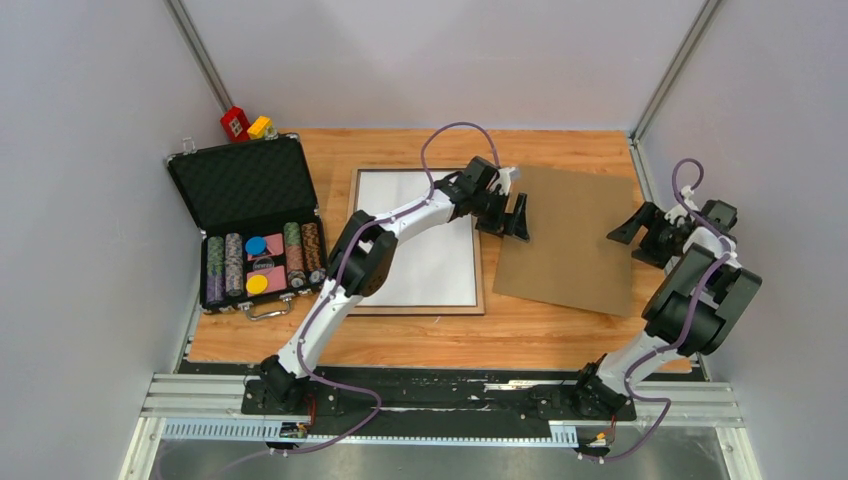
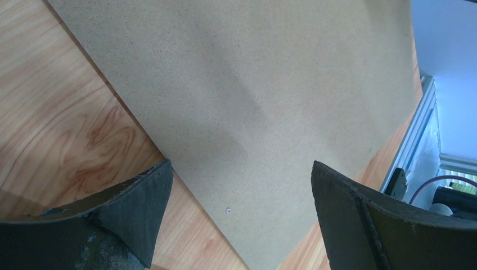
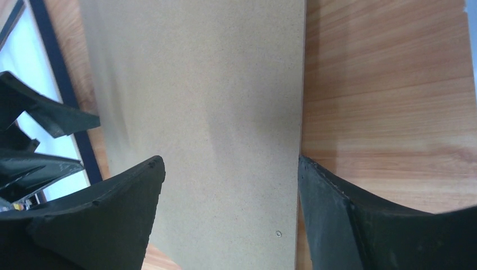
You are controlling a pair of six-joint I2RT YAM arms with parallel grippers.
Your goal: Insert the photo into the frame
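A brown square board (image 1: 565, 250) lies on the wood table right of the picture frame (image 1: 410, 290), which holds a white sheet. My left gripper (image 1: 514, 215) is open low over the board's left edge, one finger on each side of that edge in the left wrist view. My right gripper (image 1: 630, 235) stands at the board's right edge, fingers apart; in the right wrist view one finger (image 3: 332, 208) meets that edge, the other is over the board's face. I see no separate photo.
An open case (image 1: 250, 210) of chips fills the table's left, with red and yellow blocks (image 1: 236, 124) behind it. Walls enclose the back and sides; bare wood shows along the front.
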